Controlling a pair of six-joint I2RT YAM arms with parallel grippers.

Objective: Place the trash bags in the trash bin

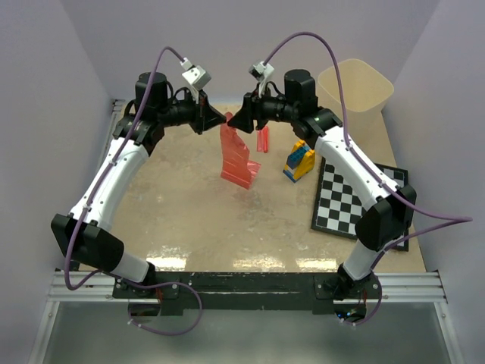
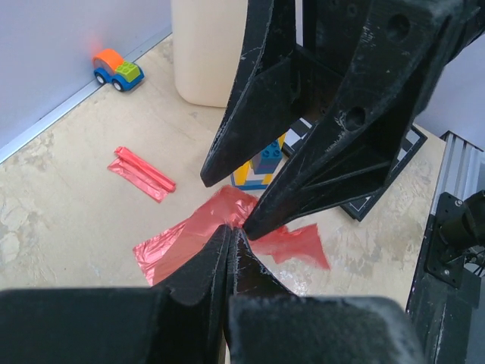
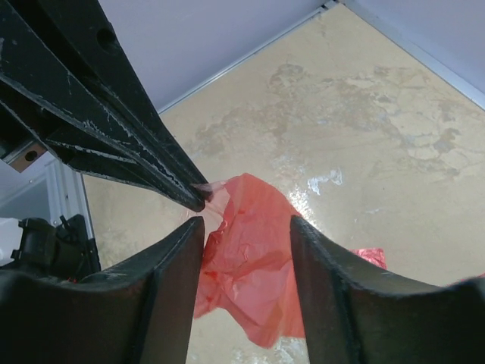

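A thin red bag (image 1: 237, 159) hangs from my left gripper (image 1: 223, 120), which is shut on its top edge. My right gripper (image 1: 238, 121) is part open at the bag's top, its fingertips either side of the crumpled plastic in the right wrist view. In the left wrist view its dark fingers reach over the bag (image 2: 182, 243) from above right. A folded red bag (image 2: 142, 173) lies behind on the table. The cream bin (image 1: 354, 82) stands at the back right.
A checkered board (image 1: 341, 205) lies on the right. Yellow and blue blocks (image 1: 298, 162) stand beside it. A toy car (image 2: 117, 70) is at the back. The table's left half is clear.
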